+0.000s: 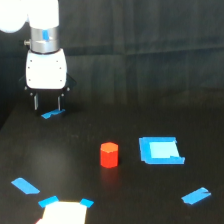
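Note:
A small red block [109,154] sits on the dark table near the middle of the view. My gripper [48,104] hangs at the upper left, well apart from the block and farther back. Its two fingers point down and stand apart, open, with nothing visible between them. To the right of the block, a square outlined in blue tape [148,144] surrounds a pale patch [163,149]; no object stands on it.
Blue tape strips lie at the left [25,186], at the lower right [196,196] and below the gripper [53,114]. A pale thing [64,213], cut off by the frame, is at the bottom edge. Bare table surrounds the block, and a dark curtain [150,50] hangs behind.

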